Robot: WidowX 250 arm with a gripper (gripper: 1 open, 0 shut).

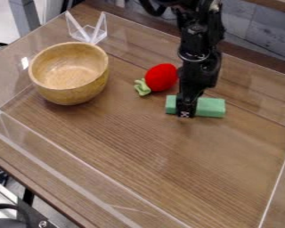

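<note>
The black gripper (184,109) is down at a light green block (209,107), its tip over the block's left part. Whether its fingers grip the block cannot be told, as they are small and dark here. A red tomato-like object (159,77) with a small green piece (142,87) lies just left of the arm.
A wooden bowl (69,72) stands at the left. A clear plastic item (85,28) lies behind it. The front and right of the wooden table (157,169) are clear. Dark cables show at the lower left edge.
</note>
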